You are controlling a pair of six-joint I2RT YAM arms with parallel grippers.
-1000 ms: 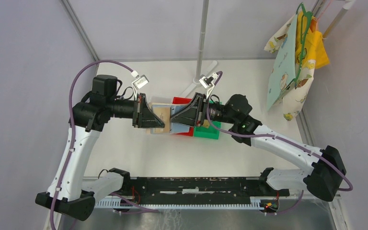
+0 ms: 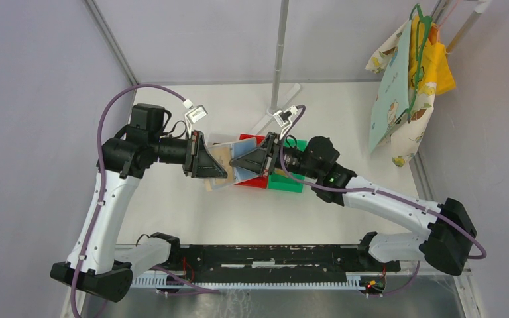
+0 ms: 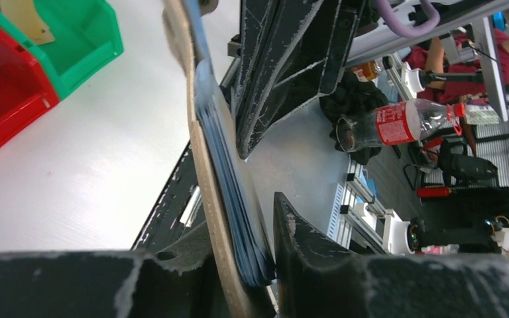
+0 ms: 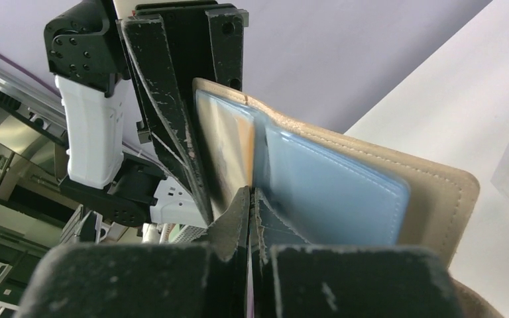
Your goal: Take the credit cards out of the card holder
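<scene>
A beige card holder with light blue sleeves is held up in mid-air between the two arms. My left gripper is shut on it, and in the left wrist view the holder runs edge-on into the fingers. My right gripper is shut, its fingertips against the inside of the holder at the edge of the blue sleeve, beside a pale tan panel. Whether a card sits at those tips is unclear.
Below are a red bin and a green bin with small items in them. A fabric organizer hangs at the back right. The white table also holds a clear plastic bin, left of the red one.
The holder has become slightly tilted in the top view. My right gripper has shifted a little to the left since about a second ago; the left arm is nearly unchanged.
</scene>
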